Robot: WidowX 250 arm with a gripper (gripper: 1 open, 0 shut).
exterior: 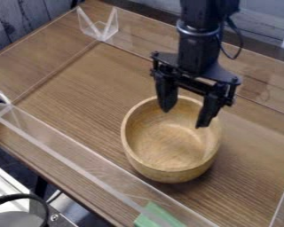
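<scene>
A round wooden bowl (170, 149) stands in the centre of the view, with nothing visible inside it. My black gripper (188, 105) hangs over the back part of the bowl with its two fingers spread open and nothing between them. The arm reaches down from the top of the view.
The wooden table (74, 84) is mostly clear to the left and right. A green object (158, 215) lies at the front edge below the bowl. Transparent strips run along the left edge and a top corner. A grey and black device (14, 215) sits at the bottom left.
</scene>
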